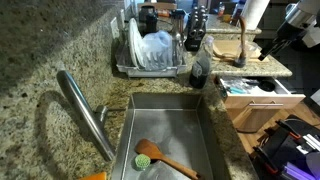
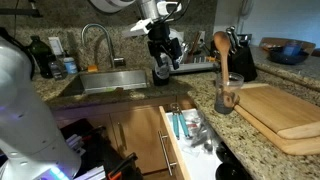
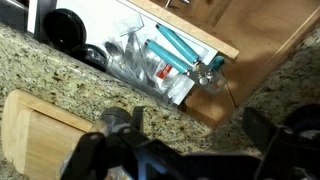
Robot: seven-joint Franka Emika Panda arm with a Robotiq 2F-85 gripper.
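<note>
My gripper stands open above the counter edge, its two dark fingers apart with nothing between them in the wrist view. Past the fingertips lies an open drawer [image 2: 205, 160] with a white inside. A teal-handled can opener rests in it, beside clear-wrapped utensils [image 3: 130, 55] and round black items [image 3: 65, 30]. From exterior view 1, the arm [image 1: 290, 30] reaches in at the upper right, over the drawer side. In exterior view 2 it hangs above the counter edge, near the open drawer.
A clear container with wooden utensils [image 2: 228, 88] stands on the counter near a wooden cutting board [image 2: 285, 110]. The sink [image 1: 190, 125] holds a wooden spoon [image 1: 172, 162] and a green scrubber [image 1: 148, 148]. A dish rack with plates [image 1: 155, 48] and a dark bottle [image 1: 199, 72] stand behind it.
</note>
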